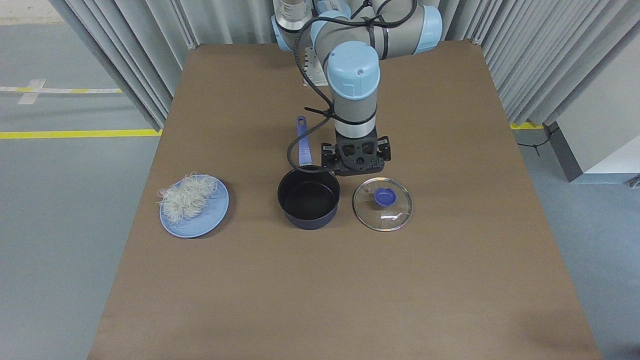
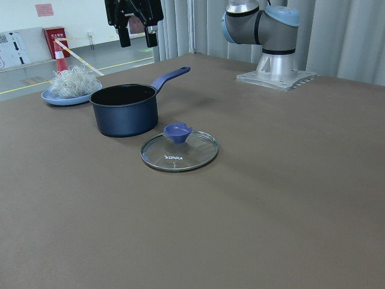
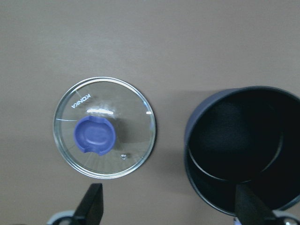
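Observation:
My gripper (image 2: 138, 42) hangs open above the table between the dark blue saucepan (image 1: 308, 201) and the glass lid, toward their back side, with nothing visible between its fingers. The glass lid (image 3: 112, 153) with a blue knob (image 3: 94, 135) lies flat on the table beside the pan, to its right in the front view. A light blue plate (image 1: 205, 222) to the pan's left holds a pile of white noodle-like strands (image 1: 184, 195).
The brown table (image 1: 360, 288) has free room in the foreground and on both sides. The robot's base (image 2: 275, 77) stands at the back of the table, in front of grey curtains.

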